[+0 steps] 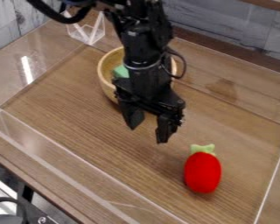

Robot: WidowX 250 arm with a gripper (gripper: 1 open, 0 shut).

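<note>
My black gripper (pixel 149 119) hangs over the middle of the wooden table (pixel 73 149), its fingers spread open and pointing down. Behind it a tan bowl (pixel 111 63) holds a green object (pixel 123 72), both partly hidden by the arm. A red strawberry-like or tomato-like toy (pixel 202 172) with a green top lies at the front right, apart from the gripper.
A clear plastic object (pixel 87 26) stands at the back left. Dark cable shows at the bottom left corner. The left and right parts of the table are mostly clear.
</note>
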